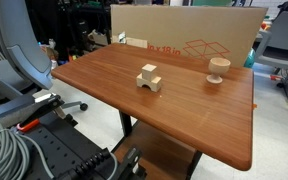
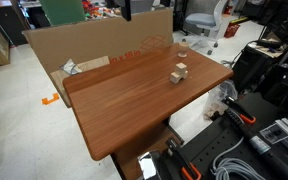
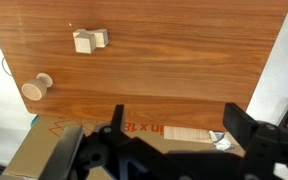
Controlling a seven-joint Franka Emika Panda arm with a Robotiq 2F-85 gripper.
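Note:
On the brown table (image 1: 189, 105) a small pale wooden cube (image 1: 149, 70) rests on a notched wooden block (image 1: 149, 82). Farther back, near the cardboard, stands a pale wooden cup-shaped piece (image 1: 218, 67). From above, the wrist view has the cube (image 3: 83, 43) and block (image 3: 101, 38) at the upper left, with the cup-shaped piece (image 3: 38, 86) below them by the table's edge. My gripper is open high over the tabletop, its dark fingers wide apart at the bottom of that view. Nothing is between them, and the wooden pieces lie well off to the side.
A tall cardboard sheet (image 1: 174, 24) borders the table's back edge. Most of the tabletop is bare. Cables (image 1: 6, 145) and dark equipment fill the front left, and office chairs (image 2: 203, 20) stand beyond the table.

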